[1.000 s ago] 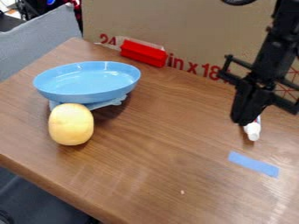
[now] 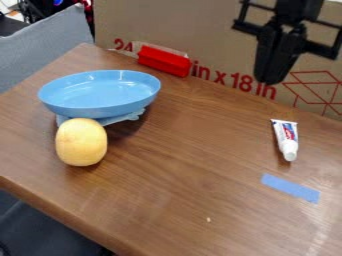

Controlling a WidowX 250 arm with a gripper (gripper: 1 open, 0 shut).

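Observation:
My black gripper (image 2: 274, 72) hangs at the upper right above the table's back part, in front of the cardboard box, shut with nothing visible between its fingers. A white toothpaste tube (image 2: 286, 140) lies on the right of the wooden table, below the gripper and apart from it. A light blue dish (image 2: 100, 92) rests on a light blue support at the left, with a yellow potato-like object (image 2: 80, 142) in front of it.
A red block (image 2: 164, 60) lies at the back. A cardboard box (image 2: 201, 25) stands behind the table. A strip of blue tape (image 2: 290, 188) is at the front right. The table's middle is clear.
My gripper has moved up and back, away from the toothpaste tube, which is now fully in view. The objects on the table look unmoved.

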